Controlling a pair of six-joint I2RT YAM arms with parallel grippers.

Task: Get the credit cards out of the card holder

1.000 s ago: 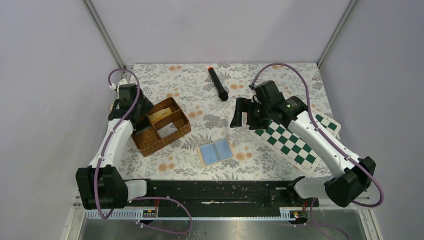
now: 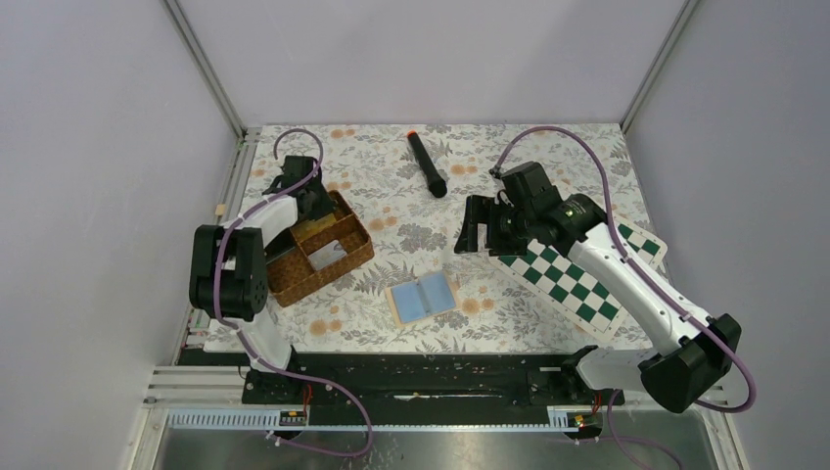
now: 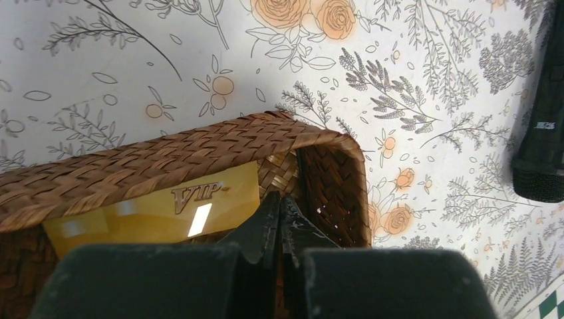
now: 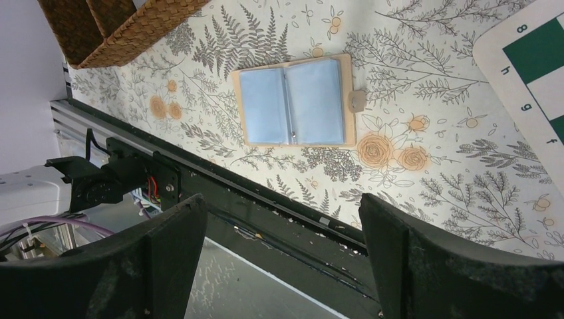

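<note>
An open card holder [image 2: 422, 298] with blue pages and a beige cover lies flat at the front middle of the table. In the right wrist view its two blue pages [image 4: 319, 100] show with no card standing out. A gold VIP card [image 3: 159, 216] lies inside the woven basket [image 3: 166, 153]. My left gripper is shut over that compartment, beside the card's right end, with nothing visible between its fingers. Well above the table, to the right of the card holder, my right gripper [image 2: 485, 245] is open and empty, its fingers [image 4: 169, 242] wide apart.
The basket has several compartments; a pale card [image 2: 327, 255] lies in another one. A black microphone [image 2: 428, 164] rests at the back middle. The green-and-white chessboard [image 2: 568, 284] is at the right, partly under my right arm. Table around the card holder is clear.
My left gripper has moved right, from the basket's left back edge to over the gold card's compartment. The right arm has shifted only slightly. Card holder and basket have stayed in place.
</note>
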